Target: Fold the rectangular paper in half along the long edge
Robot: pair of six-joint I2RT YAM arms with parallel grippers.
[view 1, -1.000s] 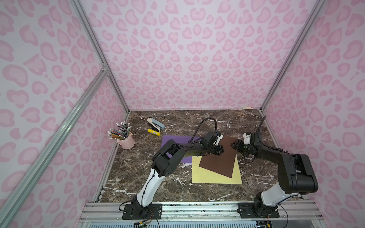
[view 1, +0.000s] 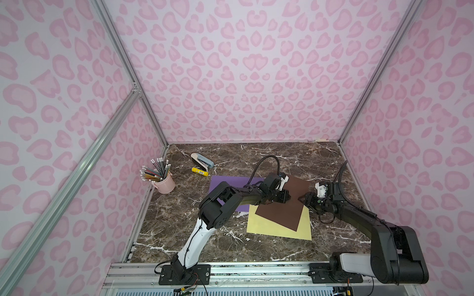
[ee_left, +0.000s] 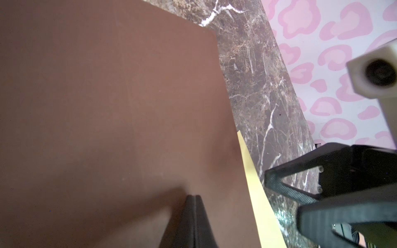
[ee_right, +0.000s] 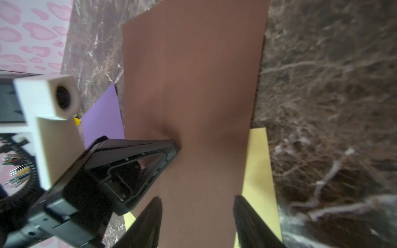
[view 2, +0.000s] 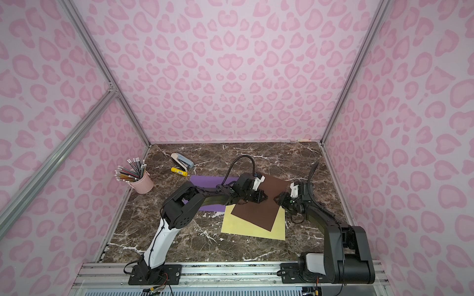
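The brown paper (view 1: 282, 211) lies flat and turned at an angle, partly over a yellow sheet (view 1: 271, 228). My left gripper is shut, its tips down on or just over the brown surface, and no paper shows pinched between them. At the right edge of the brown paper stands my right gripper, its fingers (ee_right: 144, 223) apart with the brown sheet visible in the gap. Whether those tips touch the paper I cannot tell. In the top left view the left arm covers the brown paper's left part.
A purple sheet (view 1: 232, 180) lies partly under the left arm. A stapler (view 1: 202, 160), a yellow tube (view 1: 200, 171) and a pink cup (view 1: 164, 184) of pencils stand at the back left. Bare marble (view 1: 227, 245) lies in front of the papers.
My right gripper has come toward the front. Brown and yellow sheets slid slightly left early on. The left arm moved only a little.
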